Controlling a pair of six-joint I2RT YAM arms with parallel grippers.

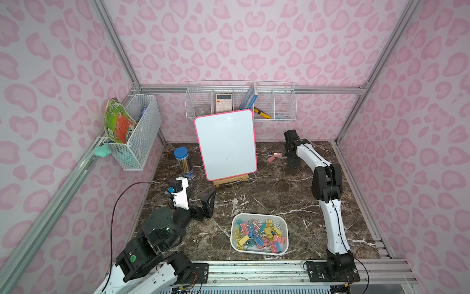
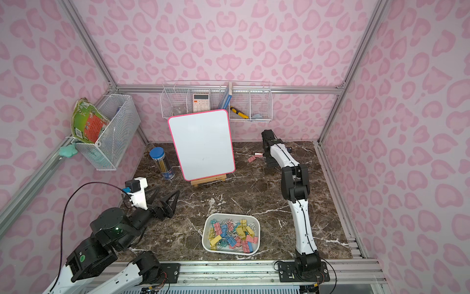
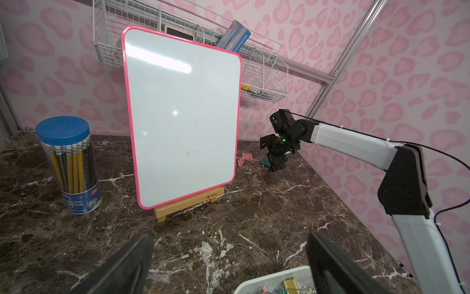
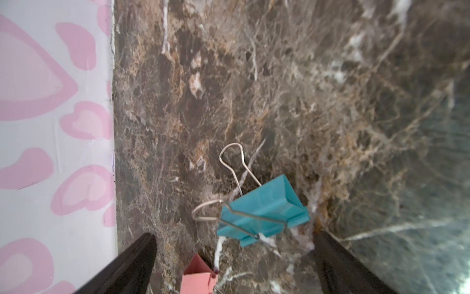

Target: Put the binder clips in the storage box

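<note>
A teal binder clip [image 4: 264,205] lies on the marble tabletop, between and beyond the spread fingers of my open right gripper; nothing is gripped. One pink clip [image 4: 198,278] shows at the lower edge of that view. From the top left, pink clips [image 1: 277,155] lie just left of the right gripper [image 1: 292,159], which hides the teal one. The white storage box [image 1: 234,234] at the front holds many clips in yellow, blue, pink and teal. My left gripper is open and empty in the air, left of the box.
A whiteboard [image 1: 226,144] on a wooden stand is at the back centre, left of the pink clips. A blue-lidded pencil jar [image 1: 184,164] stands left of it. Wire baskets [image 1: 284,105] hang on the walls. Between the right gripper and the box the tabletop is free.
</note>
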